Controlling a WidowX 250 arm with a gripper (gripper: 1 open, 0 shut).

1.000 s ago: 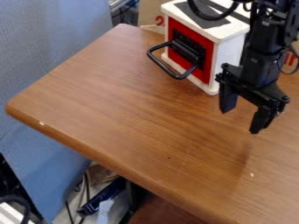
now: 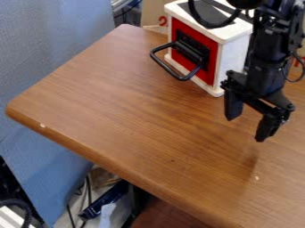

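A black robot arm hangs down at the right of the camera view, its gripper (image 2: 247, 123) open above the wooden table (image 2: 119, 107), fingers spread and nothing visible between them. Just behind it, to the left, stands a white box with a red front (image 2: 191, 59) and a black looped handle (image 2: 174, 63) jutting out over the table.
The left and middle of the table are bare. The table's left edge drops off beside a blue-grey padded surface (image 2: 48, 62). Cables and loose items lie below the lower left edge. Cardboard and other clutter sit at the back.
The arm and gripper have shifted very slightly to the right and down. The box and table look unchanged.
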